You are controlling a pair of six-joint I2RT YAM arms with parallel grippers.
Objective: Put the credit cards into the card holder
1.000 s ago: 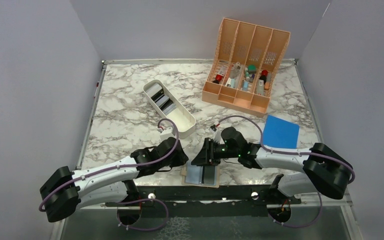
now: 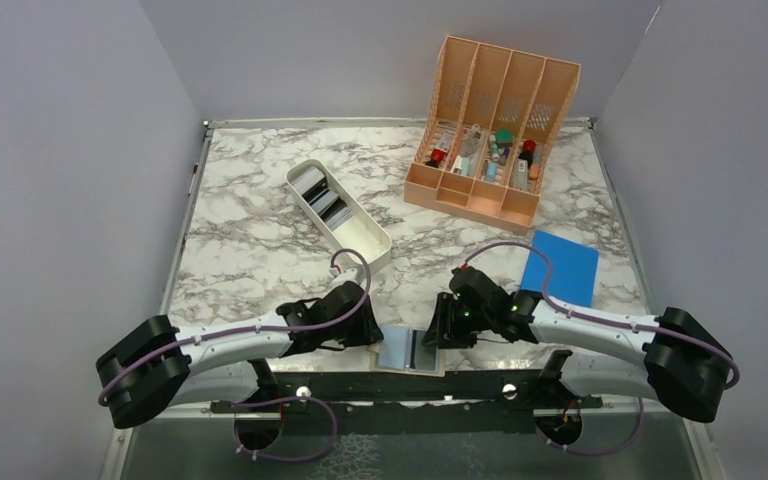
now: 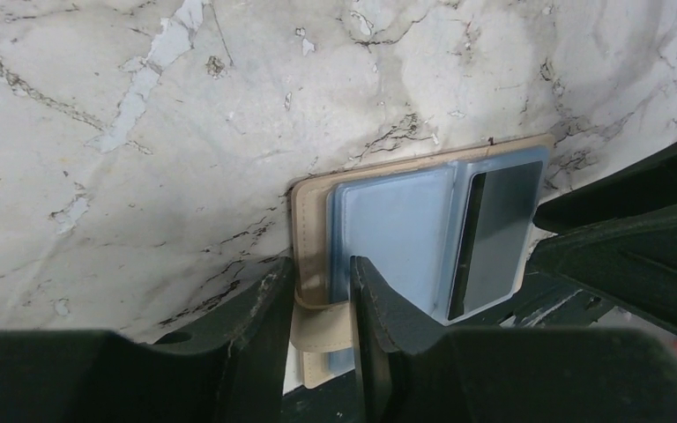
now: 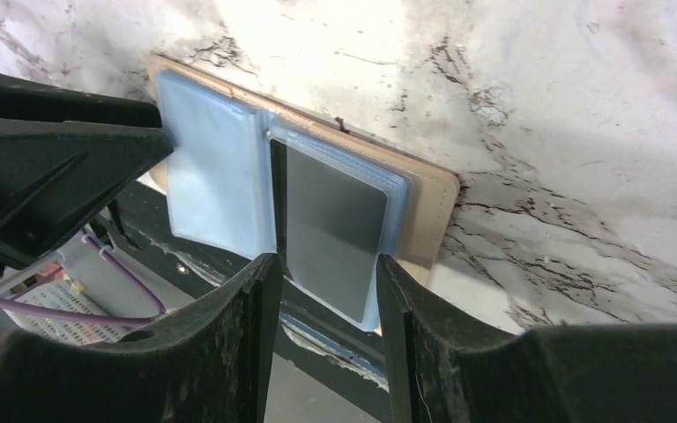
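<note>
An open beige card holder (image 2: pixel 410 371) lies at the table's front edge, with bluish clear sleeves. Its right-hand sleeve holds a dark grey card (image 4: pixel 331 225); the left-hand sleeve (image 3: pixel 397 233) looks pale blue. At the holder's left edge is my left gripper, part open, with the beige border and a curled beige flap (image 3: pixel 322 328) showing between its fingers; whether they touch it I cannot tell. My right gripper stands open over the right-hand sleeve, fingers apart and nothing gripped.
A white tray (image 2: pixel 375 245) with several grey and black cards (image 2: pixel 322 200) stands behind the left arm. A tan compartment organizer (image 2: pixel 470 195) with small items is at the back right. A blue sheet (image 2: pixel 560 268) lies behind the right arm. The left side of the table is clear.
My right gripper has moved right and lower, from the holder's left part to its right side. The left gripper has shifted slightly right and down. The holder has slid a little right.
</note>
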